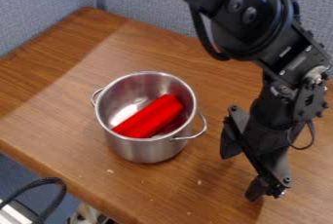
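A steel pot (pixel 136 144) with two side handles stands on the wooden table (pixel 111 194), left of centre. Inside it lies a red cylindrical object (pixel 150 117). My black gripper (pixel 246 163) hangs at the right of the camera view, low over the bare table to the right of the pot, open with nothing visible between its fingers.
The table's back left is clear, as is the front middle. Grey padded walls (pixel 33 9) border the back and left. A black cable and some equipment show at the lower left edge.
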